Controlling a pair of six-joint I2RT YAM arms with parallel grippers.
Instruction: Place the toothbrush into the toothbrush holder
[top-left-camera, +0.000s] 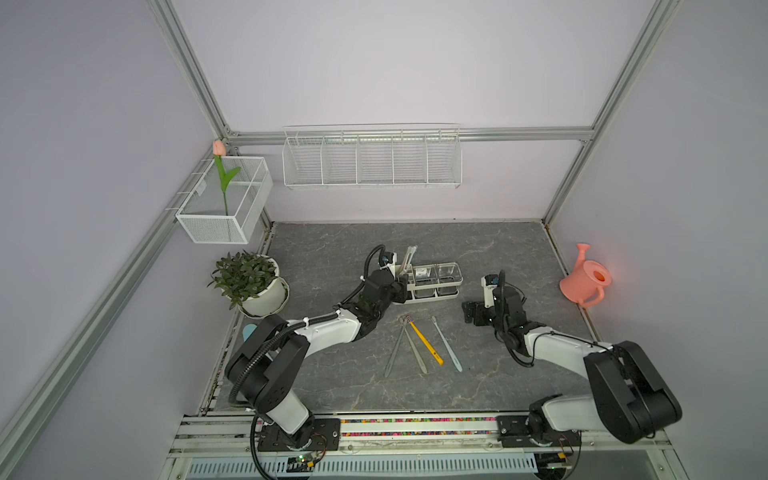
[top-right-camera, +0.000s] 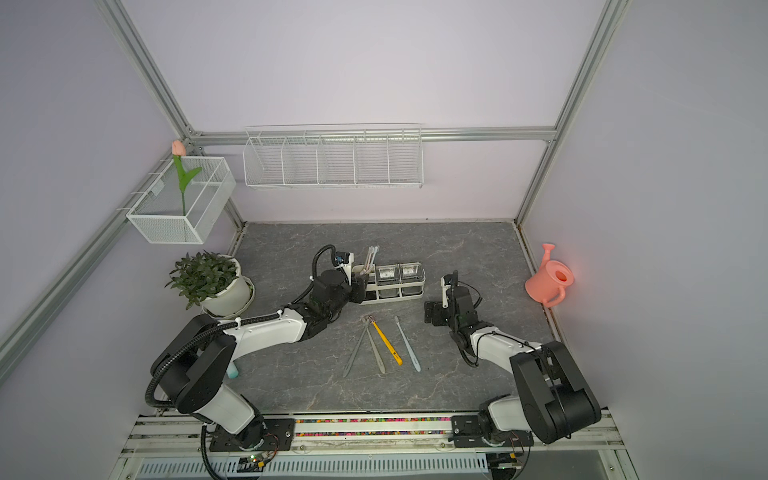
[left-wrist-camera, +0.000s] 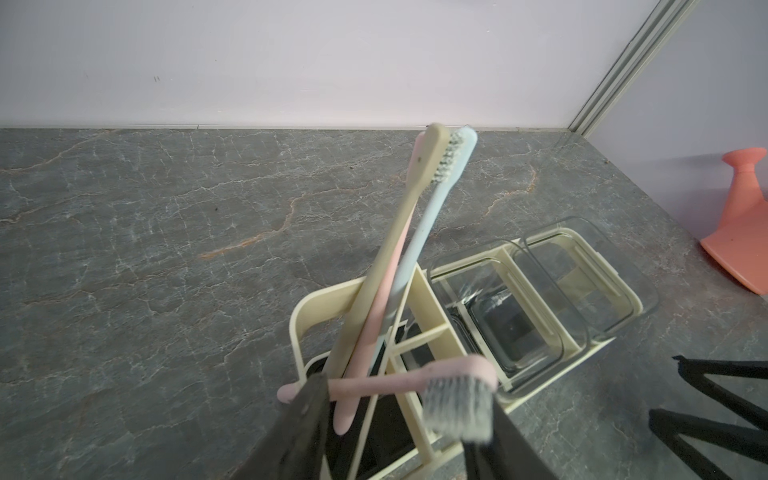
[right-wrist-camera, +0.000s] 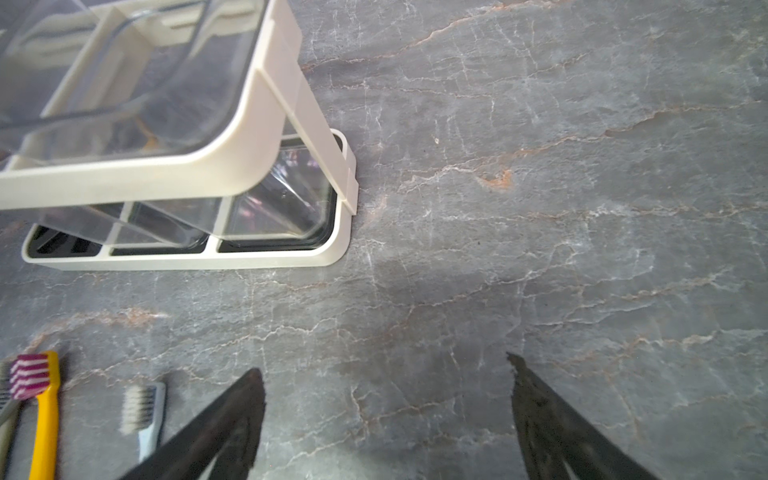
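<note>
The white toothbrush holder stands mid-table. In the left wrist view, a beige toothbrush, a light blue one and a pink one lean in its left compartment. Another pink toothbrush lies crosswise at the holder's front, its bristled head near my right-hand fingertip and its other end by the left-hand one. My left gripper is open around that spot, its fingers apart. To the right of the holder, my right gripper is open over bare table.
On the table in front of the holder lie a yellow toothbrush, a light blue toothbrush and two greyish toothbrushes. A potted plant stands left, a coral watering can right. The table behind the holder is clear.
</note>
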